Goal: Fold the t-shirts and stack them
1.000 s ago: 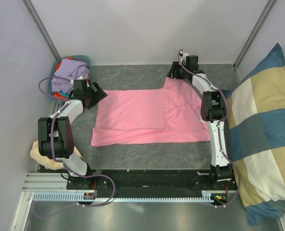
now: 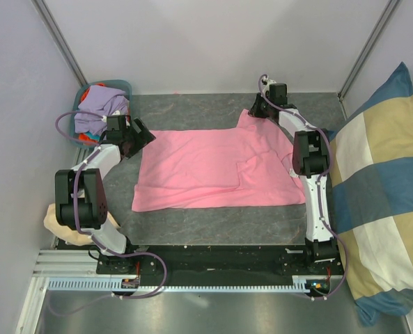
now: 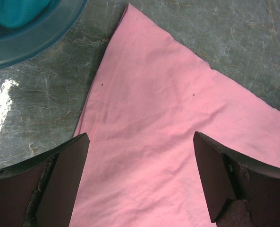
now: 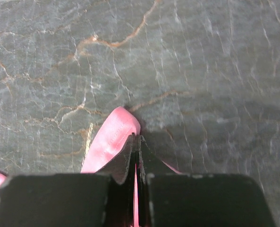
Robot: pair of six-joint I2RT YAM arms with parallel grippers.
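A pink t shirt (image 2: 199, 156) lies spread over the middle of the table, its right half rumpled. At its far right, my right gripper (image 2: 255, 110) is shut on a pinched bit of the shirt's sleeve; in the right wrist view a small pink tip (image 4: 118, 125) pokes out beyond the closed fingers (image 4: 121, 161). My left gripper (image 2: 138, 138) hovers by the shirt's far left corner. Seen from the left wrist, its fingers (image 3: 66, 172) are wide apart above the pink cloth (image 3: 149, 113), with nothing between them.
A teal basket (image 2: 76, 124) with purple, red and teal clothes stands at the far left, close to my left gripper. A striped cushion (image 2: 380, 188) fills the right side. The grey table (image 2: 199, 226) is bare in front of the shirt and behind it.
My right gripper has gone from open around the sleeve to closed, bunching the cloth between its fingers, and has shifted slightly. The left arm has stayed still.
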